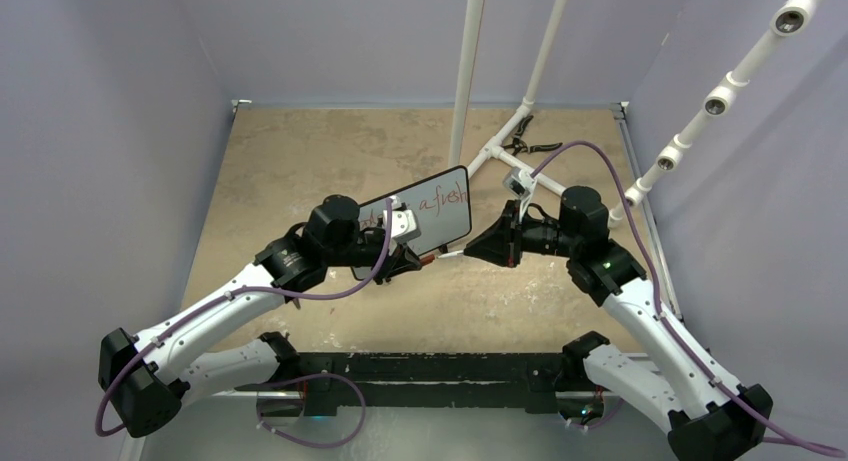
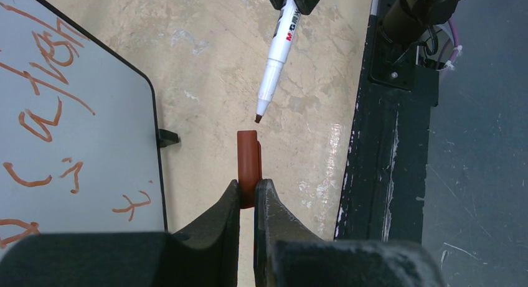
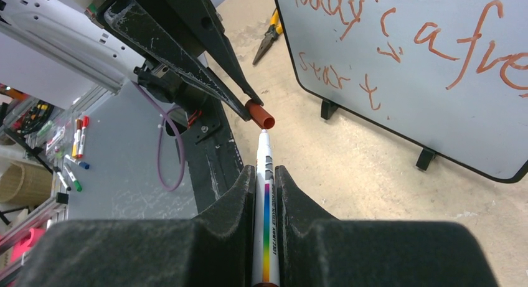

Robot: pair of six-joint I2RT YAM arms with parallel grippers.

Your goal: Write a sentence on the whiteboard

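The whiteboard (image 1: 440, 206) lies tilted at mid-table and carries orange-brown handwriting; words like "Today", "Start" and "afresh" show in parts. My left gripper is shut on a brown marker cap (image 2: 249, 162), its hollow end facing the right arm. Opposite it, my right gripper is shut on a white marker (image 3: 264, 200) with a bare brown tip. In the left wrist view the marker's tip stands a short way from the cap's end, apart from it. Both hang in front of the board's lower edge.
Pliers (image 1: 530, 141) lie near the white pipe frame (image 1: 495, 151) at the back right. A yellow-handled tool (image 3: 269, 38) rests on the table left of the board. Bare table (image 1: 420, 321) lies in front.
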